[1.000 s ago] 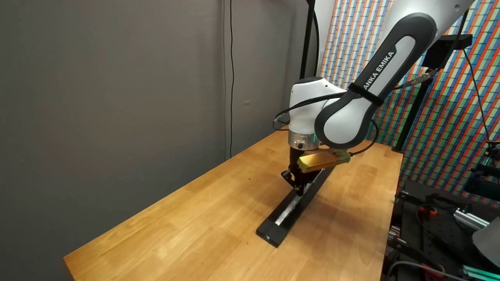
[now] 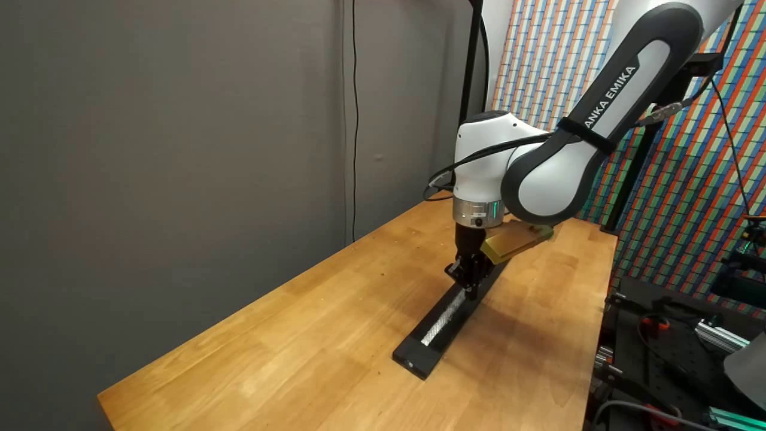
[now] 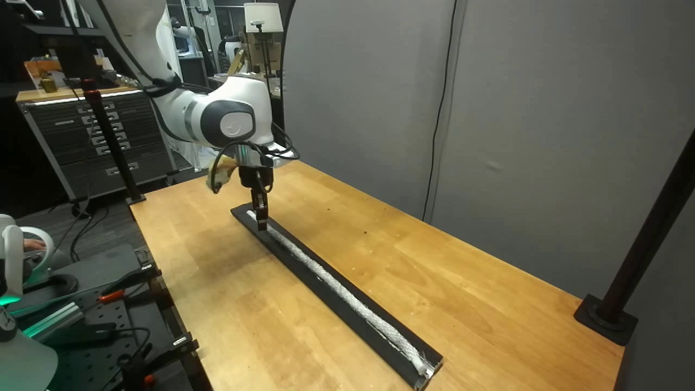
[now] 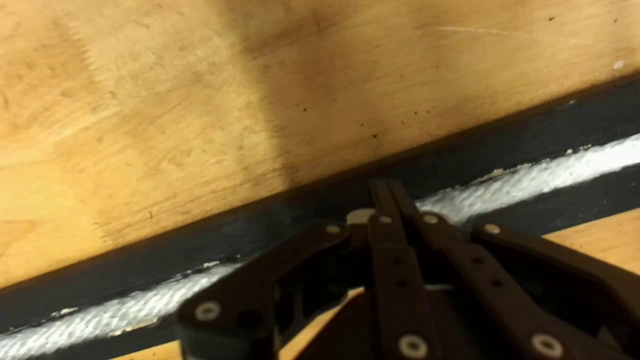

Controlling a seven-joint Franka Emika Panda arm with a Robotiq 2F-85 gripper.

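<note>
A long black channel (image 3: 306, 288) lies diagonally across the wooden table. Along its groove runs a white braided rope (image 3: 345, 296), also plain to see in the wrist view as a white rope (image 4: 531, 179) on both sides of my fingers. My gripper points down over the channel with its fingers together, and nothing shows between them. In exterior view 2 the gripper (image 3: 261, 228) is close to the rope's far end. Whether the fingertips touch the rope or the channel, I cannot tell. The stretch of rope under the fingers is hidden.
Bare wooden table (image 2: 287, 345) extends on both sides of the channel. A grey partition (image 3: 521, 163) borders one long side. A black post (image 3: 619, 287) stands at a table corner, and a dark equipment cart (image 2: 668, 359) is beside the other side.
The arm and gripper have shifted slightly to the right in exterior view 1, and the wrist has turned. The channel has stayed in place, and the rope shows no clear movement.
</note>
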